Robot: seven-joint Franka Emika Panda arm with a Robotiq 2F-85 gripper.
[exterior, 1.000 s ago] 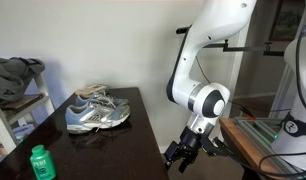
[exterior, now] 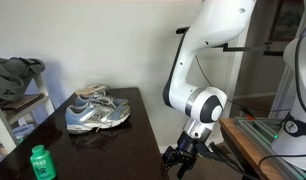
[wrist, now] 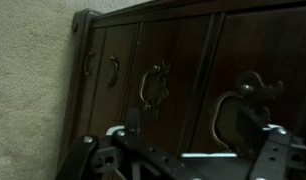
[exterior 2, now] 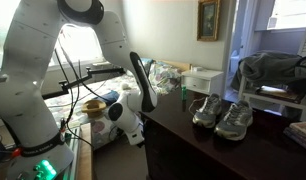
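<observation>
My gripper is low in front of a dark wooden dresser (wrist: 188, 80), its two dark fingers standing apart with no object visible between them. The drawer fronts carry ornate metal handles. One handle (wrist: 153, 88) lies just beyond the fingers, and another handle (wrist: 228, 120) is near the right finger, partly covered by it. Whether either finger touches a handle cannot be made out in the dark picture. From outside, the gripper (exterior: 180, 158) shows beside the dresser top's edge, below its level.
On the dresser top (exterior: 108, 155) are a pair of grey-blue sneakers (exterior: 96, 114) and a green bottle (exterior: 42, 163). A wooden table (exterior: 255, 150) stands by the arm's base. Pale carpet (wrist: 28, 100) is clear to the left in the wrist view.
The arm has dipped slightly and shifted a little toward the dresser over the last second. Sneakers and bottle stay where they were.
</observation>
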